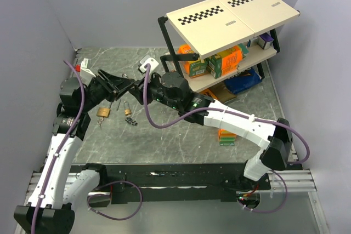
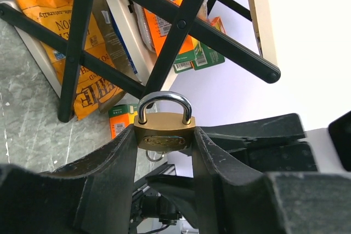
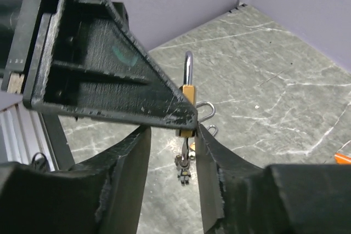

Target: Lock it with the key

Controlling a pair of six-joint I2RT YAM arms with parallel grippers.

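A brass padlock with a steel shackle is clamped in my left gripper, a key ring hanging behind it; edge-on in the right wrist view, it is partly hidden by the left finger. My open right gripper faces it closely, fingers near its lower part. From the top both grippers (image 1: 129,86) meet above the table. Another brass padlock (image 1: 103,112) with keys, and a further padlock (image 1: 127,111) with a dark chain, lie on the grey table below.
A two-tier shelf (image 1: 225,15) with boxes and bags fills the back right. Orange-green boxes (image 1: 226,138) lie below it. The table's front middle (image 1: 153,146) is clear. Walls border the sides and back.
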